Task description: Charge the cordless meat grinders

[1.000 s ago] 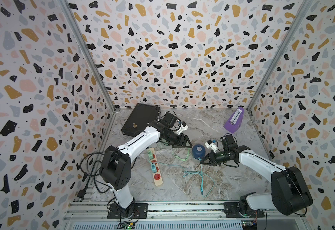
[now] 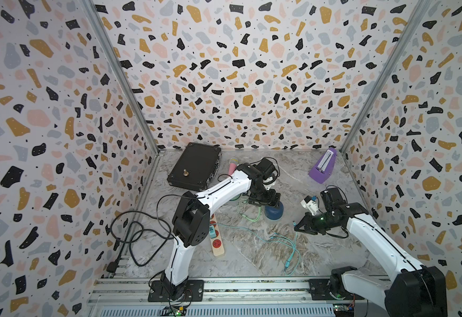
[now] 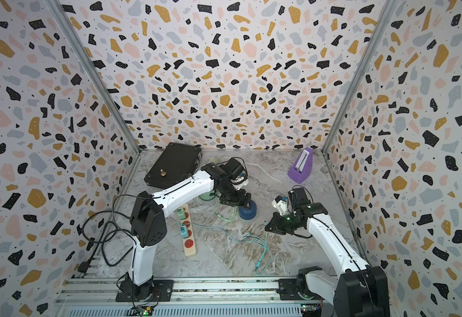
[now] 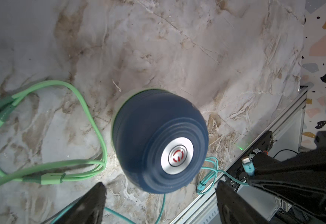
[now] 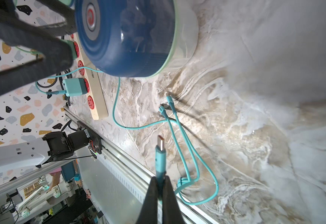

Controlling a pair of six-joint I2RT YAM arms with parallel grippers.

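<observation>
A blue-topped meat grinder (image 4: 163, 141) with a power button stands on the marble table. In the left wrist view it lies ahead of my left gripper, whose fingers are spread with nothing between them. My right gripper is shut on a teal cable plug (image 5: 160, 156), its metal tip pointing out, a short way to the grinder's right. More teal plugs (image 5: 169, 100) on the same cable lie on the table. A green-topped grinder (image 3: 207, 195) sits behind my left arm, mostly hidden. Green cables (image 4: 51, 178) lie left of the blue grinder.
A power strip (image 2: 218, 246) carries a green adapter (image 3: 181, 214) and a teal adapter (image 5: 75, 87). A black case (image 2: 195, 164) stands at the back left and a purple metronome (image 2: 323, 166) at the back right. A black cord (image 2: 141, 232) coils at left.
My left gripper has moved right, to the blue grinder. The right gripper has drawn back rightward from the grinder with the teal plug, its cable trailing along.
</observation>
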